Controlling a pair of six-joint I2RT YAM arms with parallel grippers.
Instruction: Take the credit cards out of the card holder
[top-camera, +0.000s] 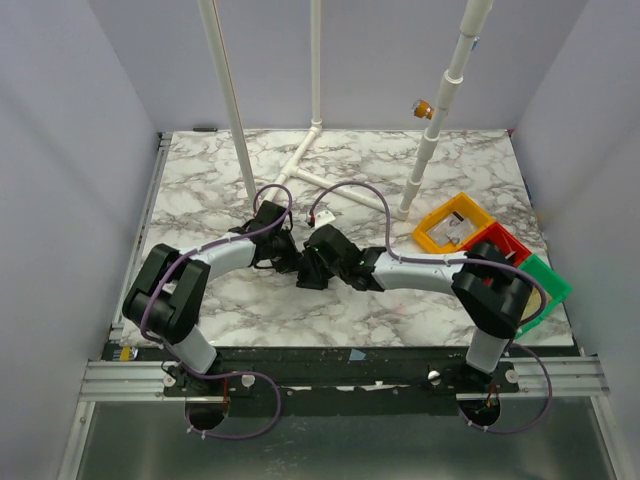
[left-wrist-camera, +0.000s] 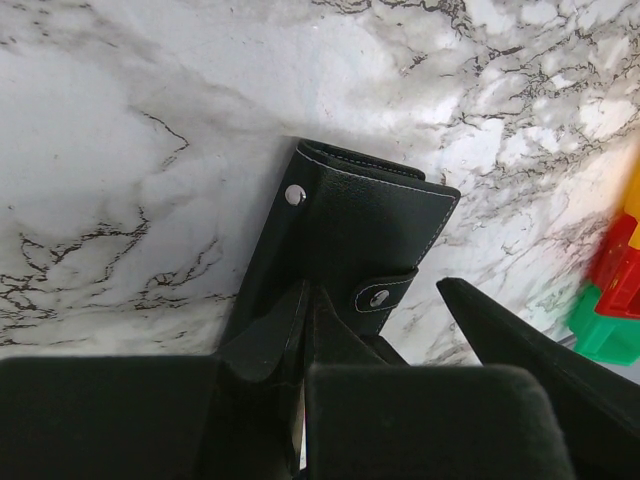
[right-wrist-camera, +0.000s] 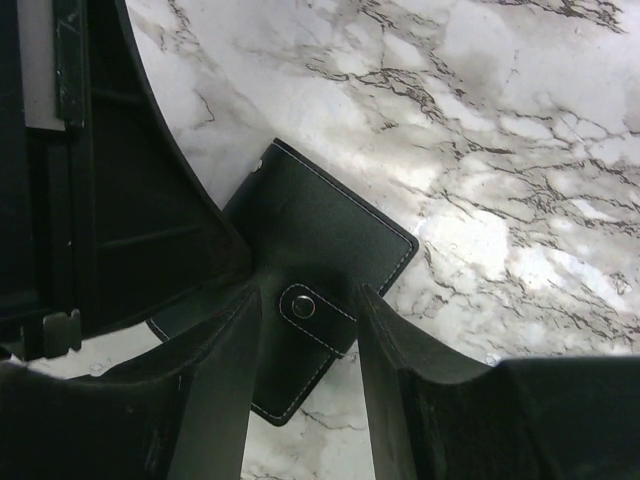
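The black leather card holder (left-wrist-camera: 370, 220) lies closed on the marble table, its snap tab with a metal stud visible; no cards show. My left gripper is shut over the holder's near part, with nothing visible between its fingers. In the right wrist view my right gripper stands open over the holder (right-wrist-camera: 320, 230), its fingertips either side of the snap tab. The dark body of the left gripper covers part of the holder at upper left.
At the right of the table are yellow (top-camera: 430, 228), red and green (top-camera: 550, 280) bins. White pipes (top-camera: 340, 190) stand at the back. The near table surface is clear.
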